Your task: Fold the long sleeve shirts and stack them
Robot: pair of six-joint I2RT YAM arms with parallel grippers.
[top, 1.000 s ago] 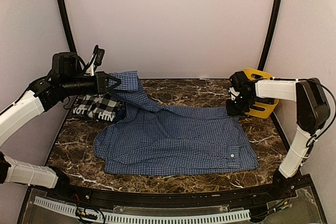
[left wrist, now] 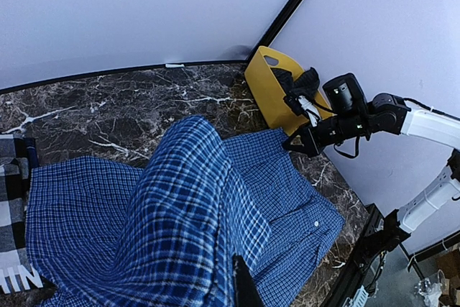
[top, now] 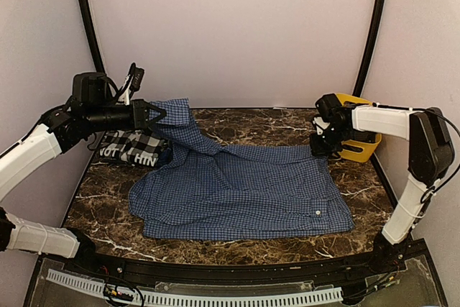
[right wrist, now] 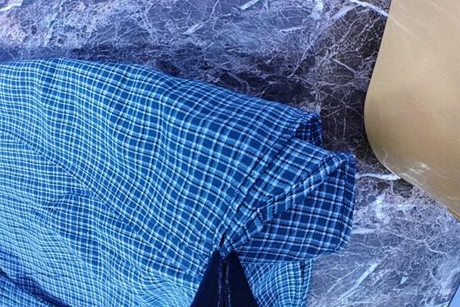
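Note:
A blue checked shirt (top: 244, 199) is spread across the marble table, its left upper part raised in the air. My left gripper (top: 157, 113) is shut on that lifted part, which fills much of the left wrist view as a hanging fold (left wrist: 172, 213). At the shirt's back right corner, my right gripper is shut on the checked cloth, beside a folded bit of cuff or edge (right wrist: 309, 199).
A folded black-and-white checked shirt (top: 129, 149) lies at the back left. A yellow basket (top: 359, 150) with dark contents stands at the back right, close to my right gripper. Bare table (top: 244, 124) shows along the back and front edges.
Almost nothing differs; the right arm has shifted very slightly, and the shirt and left gripper look the same.

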